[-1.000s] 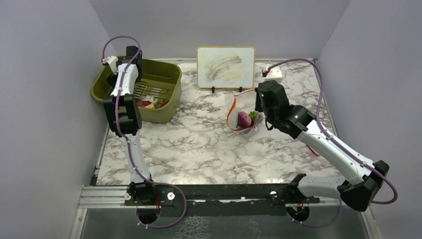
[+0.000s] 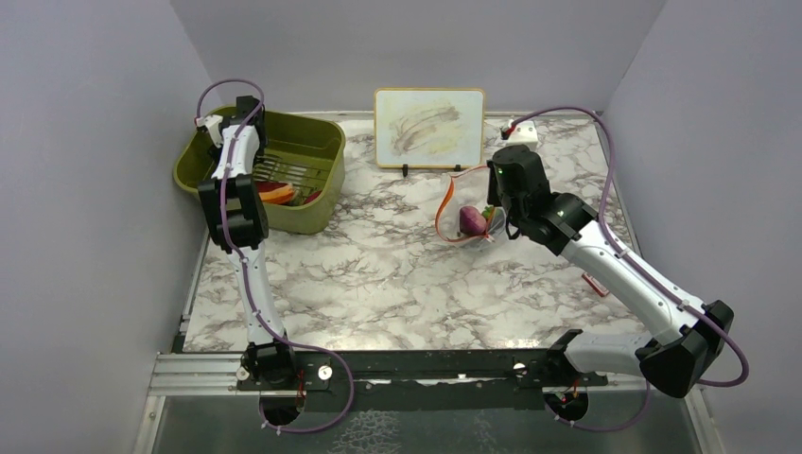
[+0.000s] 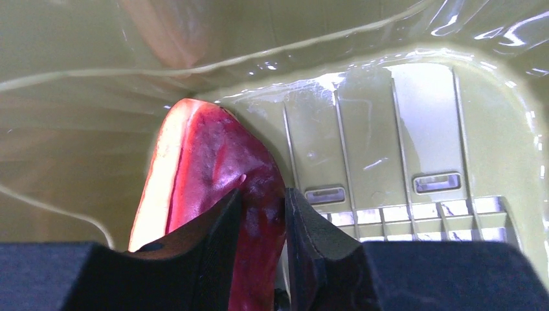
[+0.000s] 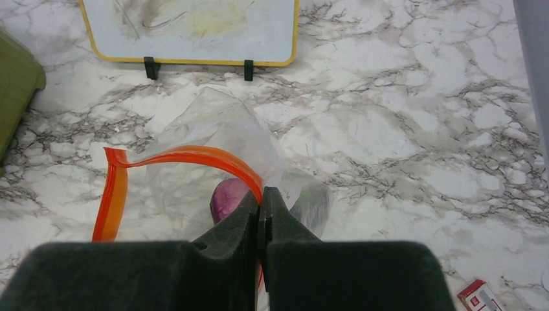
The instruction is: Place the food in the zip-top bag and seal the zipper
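In the left wrist view, a dark red food piece (image 3: 223, 149) with a pale cut side leans against the green bin's wall. My left gripper is down in the bin, fingers part way apart, and the red piece fills the space between them; whether they clamp it cannot be told. On the right, a clear zip top bag (image 4: 213, 129) with an orange zip edge (image 4: 207, 153) stands with its mouth open. My right gripper is shut on that edge. Inside the bag, a purple onion-like item (image 2: 472, 221) and something green (image 2: 489, 212) show.
The green bin (image 2: 326, 151) stands at the back left, with a slotted floor. Behind the bag is a whiteboard (image 2: 428, 128) on small black feet. A small red and white box (image 4: 480, 297) lies at the right. The middle of the marble table is clear.
The left gripper came down into the bin, and the red and orange food there has tilted, showing more orange. The bag and right gripper shifted slightly right.
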